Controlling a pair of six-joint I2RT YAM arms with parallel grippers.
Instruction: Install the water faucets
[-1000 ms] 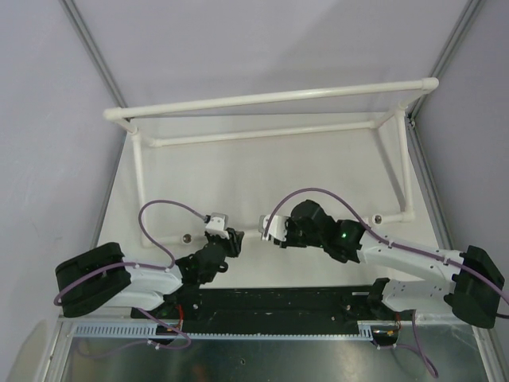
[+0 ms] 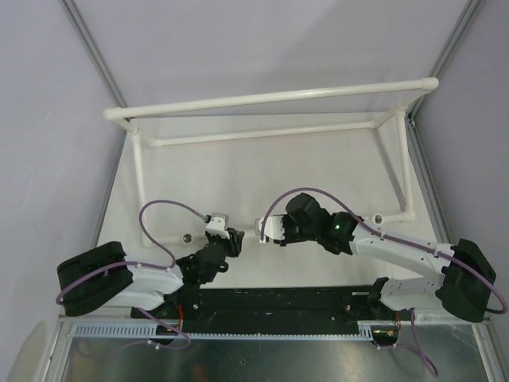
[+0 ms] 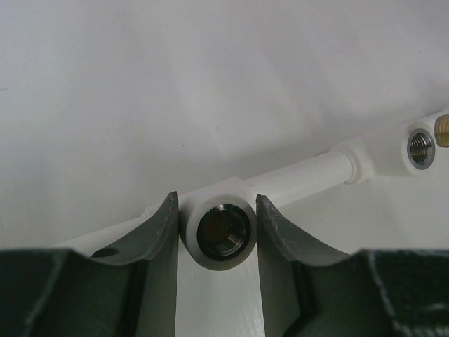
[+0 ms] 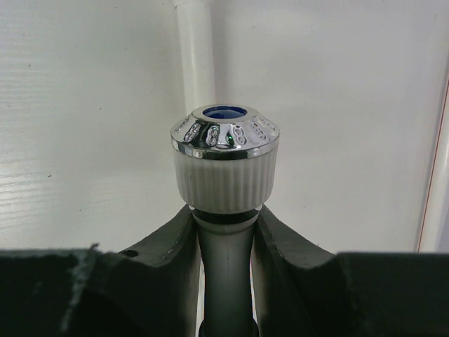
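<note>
The white pipe frame (image 2: pixel 266 97) stands on the board, fittings along its lower run. In the left wrist view my left gripper has its fingertips at the sides of a threaded white fitting (image 3: pixel 216 258), part open; whether they grip it is unclear. A second threaded fitting (image 3: pixel 379 158) lies to the right along the pipe. My right gripper is shut on a faucet with a ribbed white and chrome cap (image 4: pixel 223 179), a blue disc on top. From above, the right gripper (image 2: pixel 280 231) is just right of the left one.
Grey side walls (image 2: pixel 60 159) flank the board (image 2: pixel 270 175). The middle of the board inside the frame is clear. A dark strip with arm mounts runs along the front edge.
The right arm has shifted slightly, its wrist and elbow a little higher in the top view. The left arm looks unchanged.
</note>
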